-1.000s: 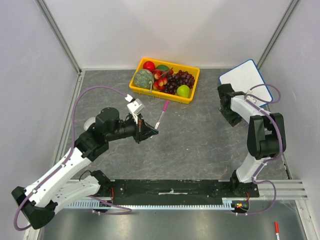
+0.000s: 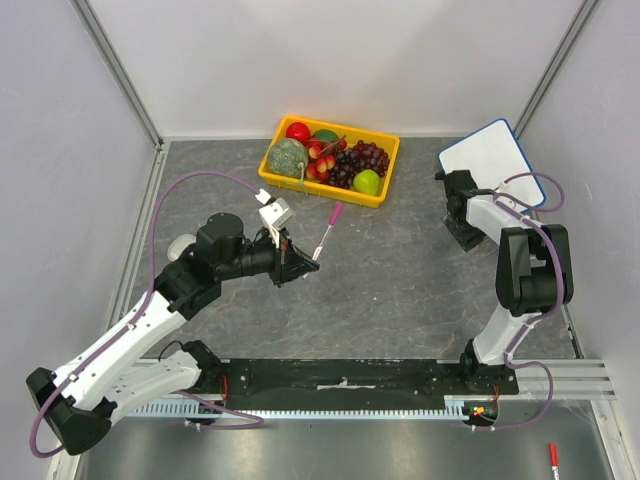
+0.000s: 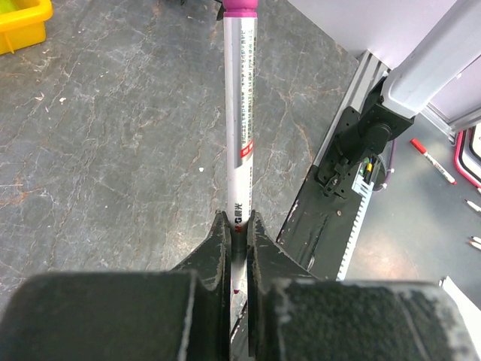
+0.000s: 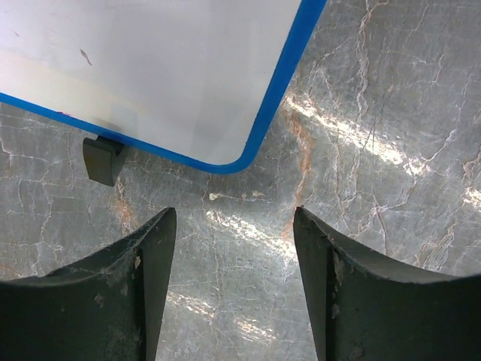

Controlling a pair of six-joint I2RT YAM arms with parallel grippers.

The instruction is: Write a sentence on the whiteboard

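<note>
A white marker with a magenta cap [image 3: 240, 105] stands upright in my left gripper, which is shut on its lower end. In the top view this marker [image 2: 326, 232] points up and away over the middle of the table. The blue-rimmed whiteboard [image 2: 490, 155] leans at the back right, partly covered by my right arm. Through the right wrist view, a rounded corner of the whiteboard [image 4: 195, 90] lies just beyond my right gripper. Its fingers are apart with only bare table between them, not touching the board.
A yellow basket [image 2: 386, 192] of fruit and vegetables stands at the back middle. A small black block [image 4: 103, 160] sits at the whiteboard's edge. The grey table [image 2: 400, 280] between the arms is clear. Outside the front edge lies a red-capped marker [image 3: 434, 160].
My right gripper has shifted slightly to the right beside the whiteboard. The left arm, with the marker, has moved only a touch to the right.
</note>
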